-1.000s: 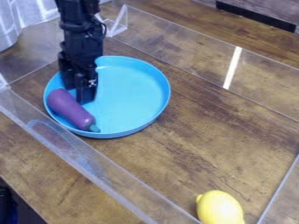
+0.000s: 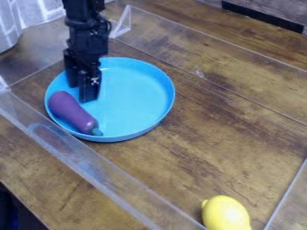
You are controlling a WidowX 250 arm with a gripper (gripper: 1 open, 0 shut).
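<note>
My black gripper (image 2: pixel 84 83) hangs over the left part of a light blue plate (image 2: pixel 135 102). A purple eggplant (image 2: pixel 71 111) lies on the plate just below the gripper, toward the front left. The fingers point down; whether they are open or shut is hard to make out. A yellow object (image 2: pixel 224 213), like a lemon, lies on the wooden table at the bottom right.
Clear plastic walls run along the left front and the right of the wooden table (image 2: pixel 216 117). A white, grid-patterned cloth hangs at the top left. The table right of the plate is clear.
The gripper has shifted very slightly and a white streak right of the plate has gone; otherwise the scene looks the same.
</note>
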